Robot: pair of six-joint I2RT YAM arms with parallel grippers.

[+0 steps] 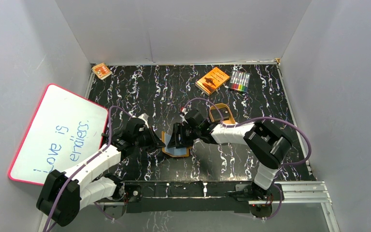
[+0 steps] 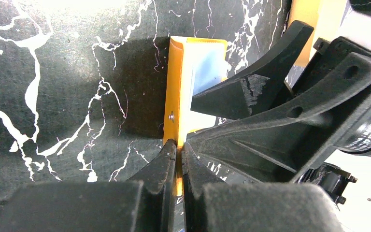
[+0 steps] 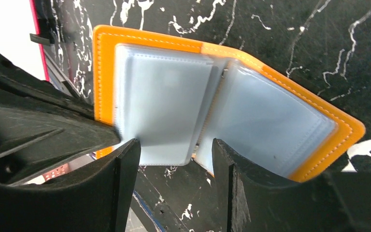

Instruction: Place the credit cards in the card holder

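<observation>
The card holder [image 1: 178, 151] stands partly opened at the table's middle, with orange covers and pale bluish clear sleeves. My left gripper is shut on the edge of its orange cover [image 2: 175, 92]. Over the sleeves is my right gripper, its fingers apart and no card between them. One pale sleeve [image 3: 166, 96] is raised on the left side, and another sleeve [image 3: 265, 121] lies against the opposite cover. Dark cards [image 1: 221, 114] appear to lie in an orange basket [image 1: 234, 121] behind the right arm. Whether the fingertips touch a sleeve is unclear.
An orange book [image 1: 212, 80] and a box of coloured pens [image 1: 239, 81] lie at the back. A small orange item [image 1: 102, 71] sits in the far left corner. The whiteboard [image 1: 60, 133] leans at left. Open table lies behind the holder.
</observation>
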